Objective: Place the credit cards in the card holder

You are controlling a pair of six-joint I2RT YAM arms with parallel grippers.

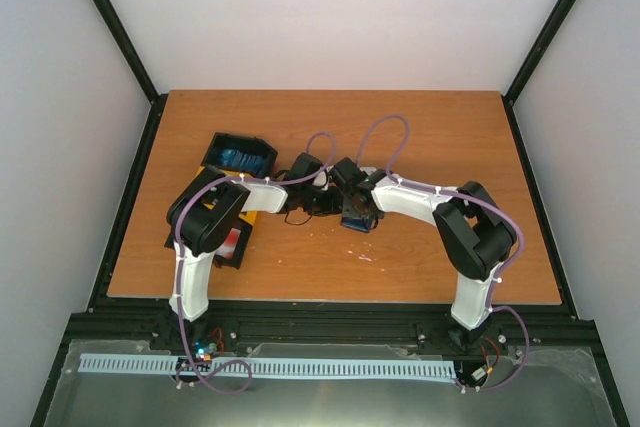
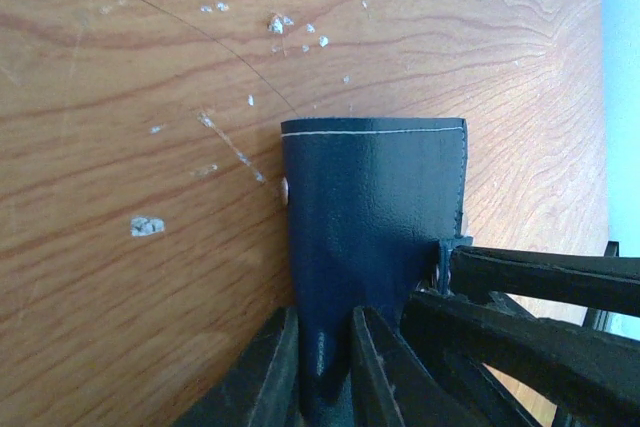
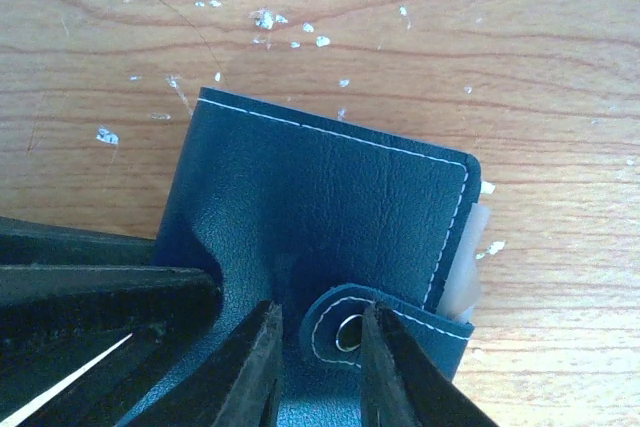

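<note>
The dark blue card holder (image 1: 354, 224) lies on the table between both arms, mostly covered by them in the top view. In the left wrist view my left gripper is shut on the holder's near part. My right gripper is partly open over the holder in the right wrist view, its two fingertips apart on either side of the small flap (image 3: 425, 319) with its metal snap (image 3: 349, 333). Whitish plastic (image 3: 466, 272) shows at the holder's right edge beside the flap. No separate credit card can be made out.
A black organizer box (image 1: 240, 136) with blue and red-white contents stands at the left, partly under the left arm. The wooden table (image 1: 430, 127) is bare at the back and right. Pale scuff marks dot the wood near the holder.
</note>
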